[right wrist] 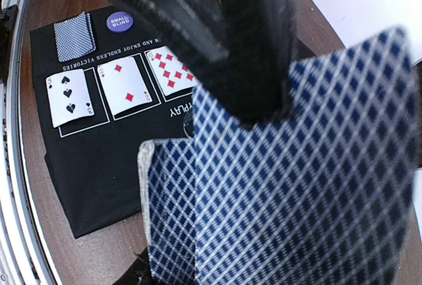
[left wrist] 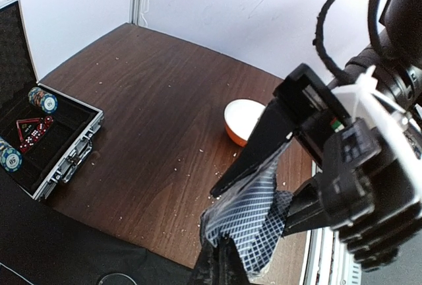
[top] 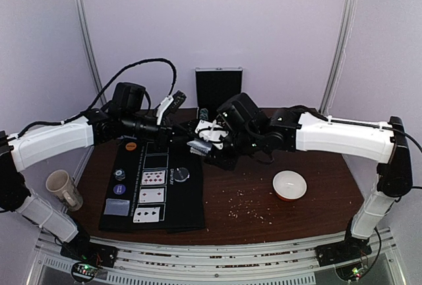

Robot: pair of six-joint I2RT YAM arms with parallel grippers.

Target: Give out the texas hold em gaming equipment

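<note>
My right gripper [top: 214, 145] is shut on a deck of blue-backed playing cards [top: 200, 146] above the table's middle. The left wrist view shows the deck [left wrist: 247, 222] between that gripper's two black fingers. Up against the deck, my left gripper is shut; whether a card is between its tips cannot be made out. In the right wrist view one blue card back [right wrist: 310, 186] stands out large in front of the pack [right wrist: 170, 199]. Three face-up cards lie on the black mat: a spade card [right wrist: 70, 97], a two of diamonds [right wrist: 124, 87] and another diamond card [right wrist: 171, 70].
Face-down cards [top: 117, 207] and a purple small blind button [right wrist: 119, 22] lie on the mat [top: 181, 212]. An open chip case [left wrist: 86, 123] stands at the back. A bowl [top: 289, 185] is at right, a mug [top: 64, 189] at left. Crumbs dot the bare table.
</note>
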